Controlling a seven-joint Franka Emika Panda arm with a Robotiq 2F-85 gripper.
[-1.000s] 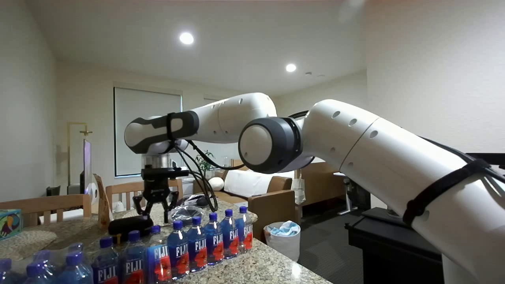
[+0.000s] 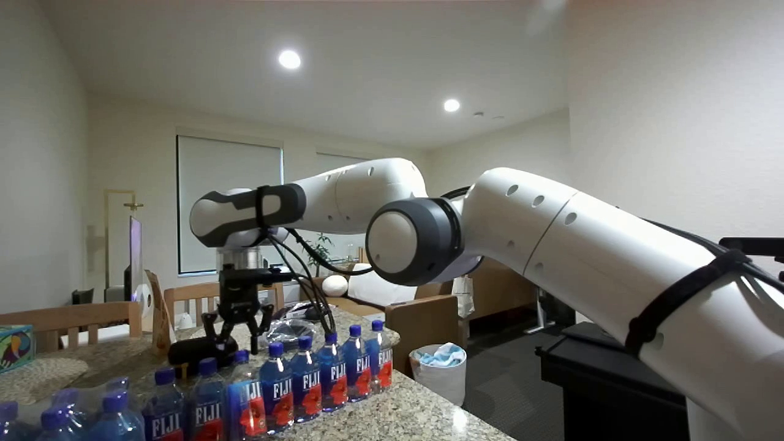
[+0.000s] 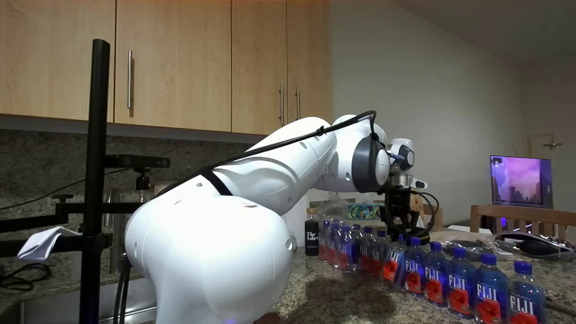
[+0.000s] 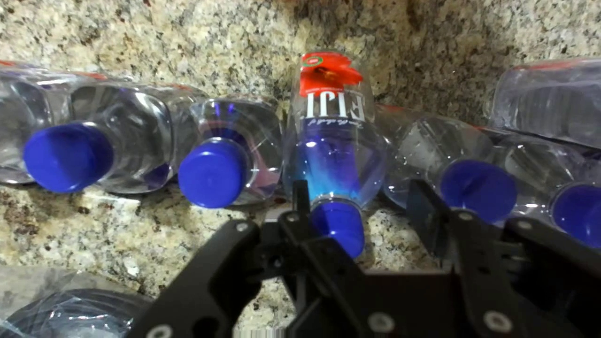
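Note:
My gripper is part open, its fingers [image 4: 421, 198] apart. In the wrist view, a FIJI water bottle [image 4: 332, 138] with a blue cap lies within the span between them. The left finger appears close beside its neck; the right one stands clear of the cap, and nothing is clamped. That bottle leans in exterior view 2 [image 3: 393, 262], while its neighbours look upright. Exterior view 1 has the gripper [image 2: 235, 344] low behind the bottle row, near the leaning bottle [image 2: 246, 400]. Whether a finger touches the bottle cannot be told.
FIJI bottles [image 2: 334, 371] stand closely on both sides along the granite counter [image 2: 419, 411]. A dark pouch [image 2: 202, 353] lies behind the row, beside the gripper. Clear plastic packaging [image 2: 292, 331] sits farther back. Bare counter [image 3: 345, 299] shows in front of the bottles.
The arm has come down and slightly left in exterior view 1, bringing the gripper lower behind the bottles. Its fingers look a little wider apart. The bottles appear unmoved.

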